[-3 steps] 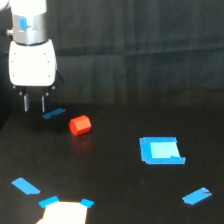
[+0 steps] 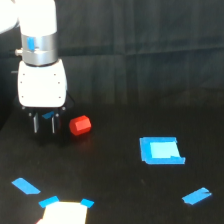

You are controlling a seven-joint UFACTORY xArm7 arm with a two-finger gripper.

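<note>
A small red block [image 2: 80, 125] lies on the black table, left of the middle of the camera view. Just to its left is my gripper [image 2: 45, 123], pointing down with its two dark fingers apart. Nothing shows between them except the dark table and a bit of blue tape behind. A clear gap separates the block from the nearer finger [image 2: 54, 122]. How high the fingertips are above the table is hard to tell.
To the right, a pale square [image 2: 164, 150] is framed by blue tape. Blue strips mark the table at the left [image 2: 26, 186] and lower right [image 2: 197, 196]. A bright pale square [image 2: 65, 213] sits at the bottom edge. The middle is clear.
My gripper has moved right and down in the view, closer to the red block, and now partly covers the blue tape behind it. The block has not moved.
</note>
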